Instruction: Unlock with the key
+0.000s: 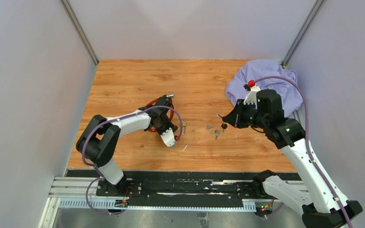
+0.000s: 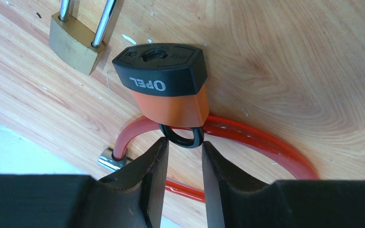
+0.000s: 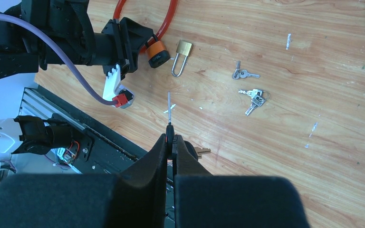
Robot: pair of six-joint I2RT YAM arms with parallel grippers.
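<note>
In the left wrist view, an orange padlock with a black keyhole end [image 2: 171, 95] lies on the table, its black shackle toward me. My left gripper is open, one fingertip close to each side of that shackle; contact cannot be made out. My right gripper, raised over the right side of the table, is shut on a black-headed key [image 3: 169, 114], whose thin blade points away from the fingers. A second key [image 3: 202, 151] hangs beside it, partly hidden by the fingers.
A brass padlock [image 3: 184, 48] lies close beside the orange one. Loose keys [image 3: 244, 74] and a ringed bunch [image 3: 256, 99] rest mid-table. Around the left gripper curves a red cable lock [image 2: 266, 142]. A lilac cloth [image 1: 266, 78] fills the back right corner.
</note>
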